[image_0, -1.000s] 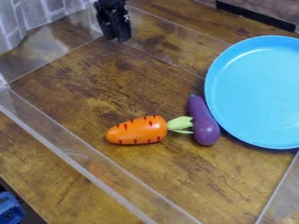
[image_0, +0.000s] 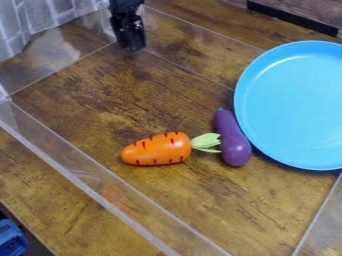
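A toy orange carrot (image_0: 156, 149) with dark stripes and pale green leaves lies in the lower middle of the wooden table, its leaves reaching right toward a purple eggplant (image_0: 231, 137). The eggplant lies just left of a large blue plate (image_0: 287, 105), which is empty. My black gripper (image_0: 130, 42) is at the top left, at the back of the table and well away from these objects; it is small and dark, so whether it is open or shut is unclear.
Clear plastic walls (image_0: 94, 183) border the work area. A white draped sheet (image_0: 30, 25) is at the top left and a blue object (image_0: 8, 240) at the lower left edge. The middle of the table between gripper and carrot is clear.
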